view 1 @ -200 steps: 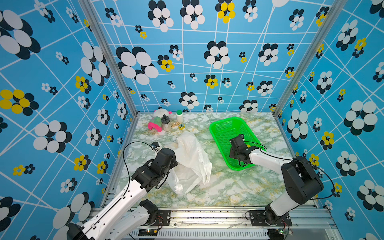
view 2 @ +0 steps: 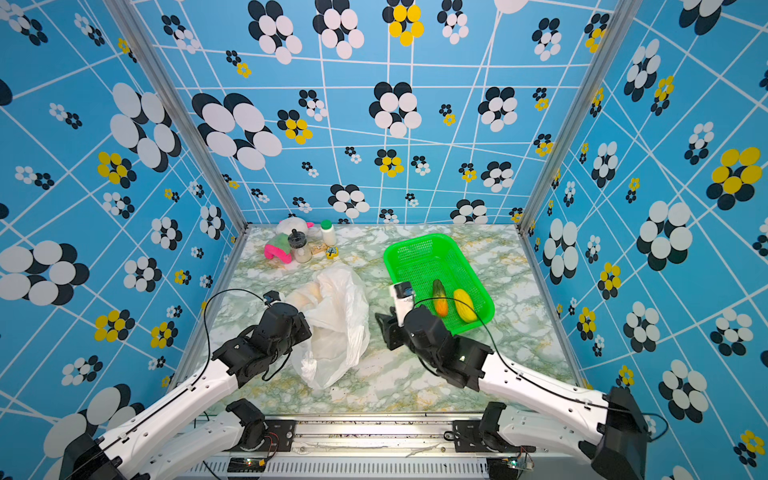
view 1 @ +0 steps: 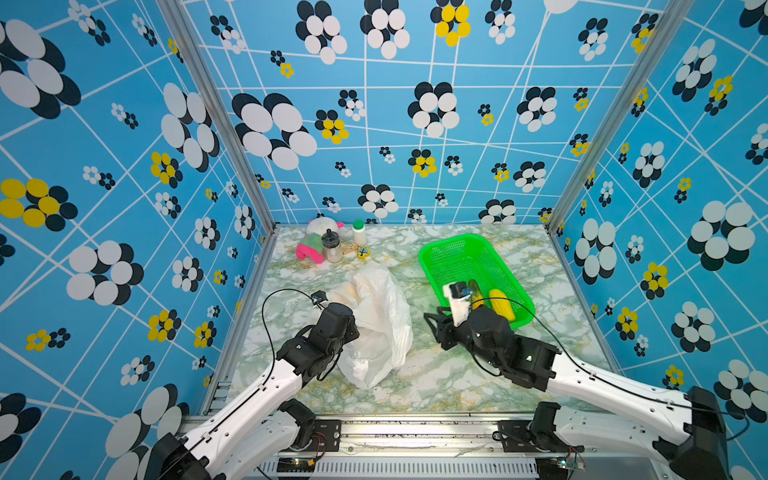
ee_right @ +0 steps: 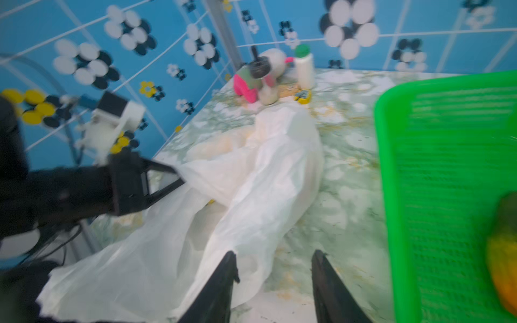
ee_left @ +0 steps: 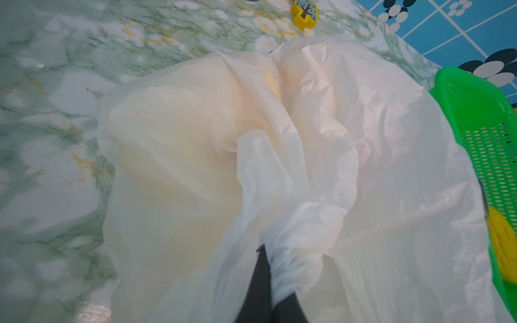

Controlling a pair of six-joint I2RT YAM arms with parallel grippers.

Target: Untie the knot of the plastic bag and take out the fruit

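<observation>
The white plastic bag [view 1: 376, 328] lies crumpled in the middle of the table, some pale shapes faint inside. My left gripper is shut on a gathered strand of it, at the bag's near left. My right gripper stands part open between the bag and the green basket [view 2: 432, 252], nothing between its fingers. In the basket lie a yellow fruit [view 2: 465, 305] and an orange elongated fruit with a darker end [view 2: 440, 297].
Toys and bottles [view 1: 333, 246] cluster at the back left of the marble table [view 1: 400, 244], behind the bag. The basket takes the right side. Bare table shows in front and at far right.
My right gripper has moved left out of the basket toward the bag, uncovering the fruit. My left arm has shifted slightly, and the bag's right side has drawn in a little.
</observation>
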